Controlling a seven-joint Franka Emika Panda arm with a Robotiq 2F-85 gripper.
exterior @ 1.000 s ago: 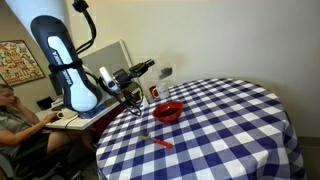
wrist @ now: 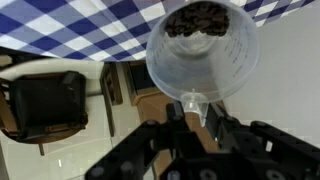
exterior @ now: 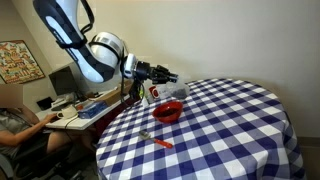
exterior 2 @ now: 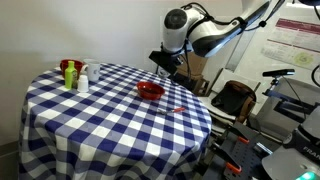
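A translucent cup (wrist: 203, 55) with dark brown pieces, like coffee beans, in its bottom fills the upper right of the wrist view. My gripper is shut on the cup's near side, where a whitish part sits between the fingertips. Exterior view 1 has the gripper (exterior: 170, 77) raised over the back of the table, with the cup (exterior: 177, 94) hanging just below it. A red bowl (exterior: 167, 112) stands on the checked cloth, a little in front of and below the cup. What the bowl holds cannot be made out clearly.
An orange-handled utensil (exterior: 157, 140) lies in front of the bowl. Exterior view 2 shows a green bottle (exterior 2: 70, 76), a white bottle (exterior 2: 82, 84), a pale pitcher (exterior 2: 93, 72) and another red bowl (exterior 2: 73, 65) at one end. Much of the checked tablecloth (exterior: 225, 130) is clear.
The arm has swung up and to the right in exterior view 1.
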